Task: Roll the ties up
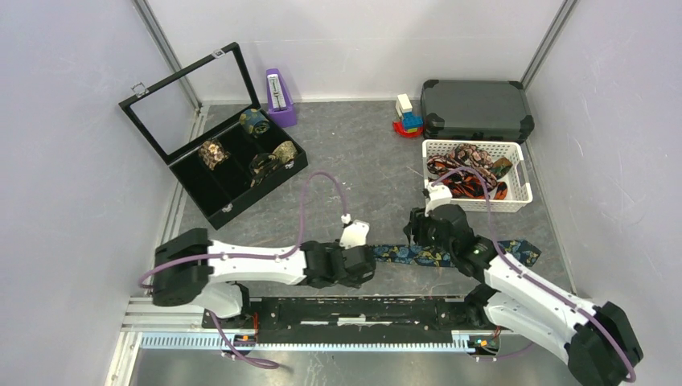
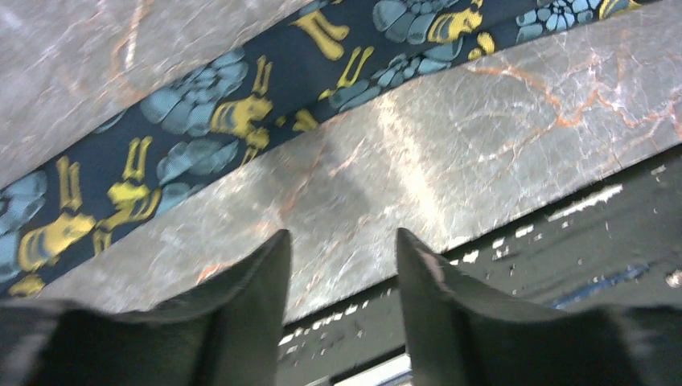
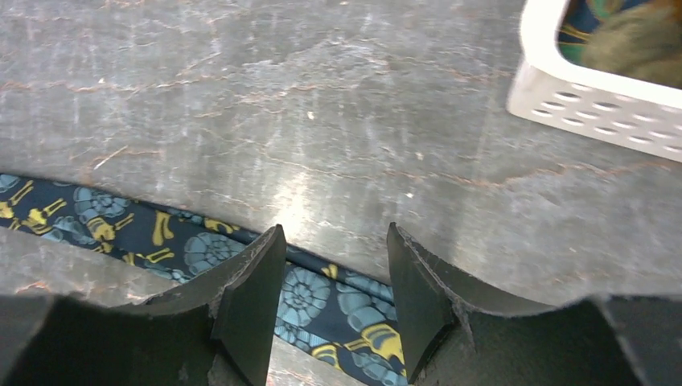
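A dark navy tie [image 1: 412,255] with blue flowers and yellow animals lies stretched along the front of the table; its broad end [image 1: 521,252] points right. My left gripper stands open, nothing between its fingers; the tie [image 2: 233,104] runs diagonally beyond its fingertips. Empty too is my right gripper, its fingers apart, with the tie [image 3: 211,251] passing behind them and showing in the gap. In the top view the left arm hides the tie's left part. The black case [image 1: 233,173] has its lid up and several rolled ties in compartments.
A white basket [image 1: 515,199] of ties stands at the right, before a dark grey hard case [image 1: 476,111]. Toy blocks [image 1: 408,119] and a purple metronome [image 1: 278,98] are at the back. Bare table [image 1: 354,153] fills the middle.
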